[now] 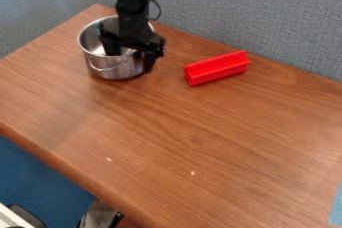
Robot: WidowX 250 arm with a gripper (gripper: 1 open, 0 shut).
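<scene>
My black gripper (131, 44) is down at the steel pot (110, 66) in the upper left, over its rim and partly inside it, hiding much of the interior and the right side. Whether the fingers are apart or closed on the pot's wall I cannot tell. To the right, a red block (215, 67) lies on its side on the wooden table (187, 142), apart from the pot.
Grey padded walls stand behind the table at the back and left. The middle and front of the table are clear. The table's left edge drops to a blue floor with some equipment at the bottom left.
</scene>
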